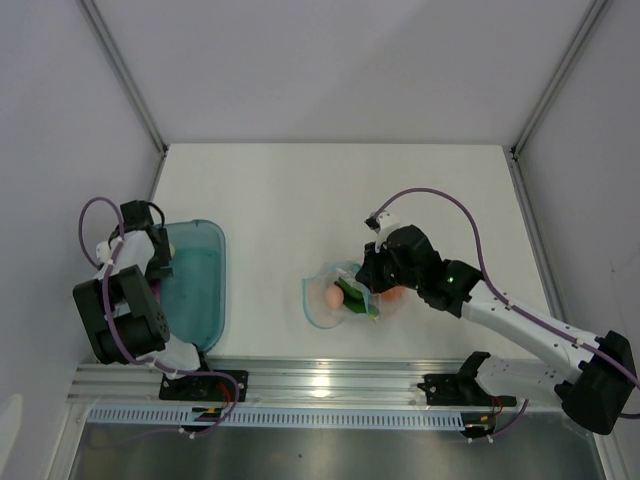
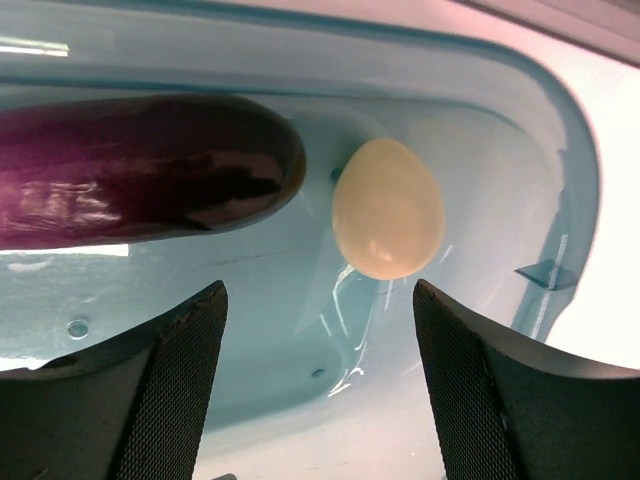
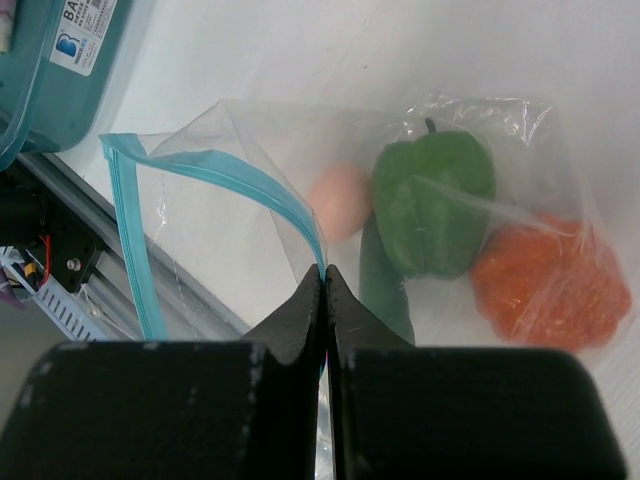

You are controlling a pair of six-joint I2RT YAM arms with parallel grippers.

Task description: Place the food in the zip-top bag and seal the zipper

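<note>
My left gripper stands open over the teal tray (image 1: pixel 200 300), above a pale egg (image 2: pixel 388 208) and beside a purple eggplant (image 2: pixel 140 170), nothing between its fingers. My right gripper is shut at the blue zipper rim of the zip top bag (image 3: pixel 200 165). Inside the bag, a brown egg (image 3: pixel 340 200), a green pepper (image 3: pixel 432 200), a long green item (image 3: pixel 382 300) and an orange lumpy item (image 3: pixel 550 280) show through the plastic.
The white table (image 1: pixel 280 200) is clear behind and between tray and bag. Walls and metal rails border it at the sides.
</note>
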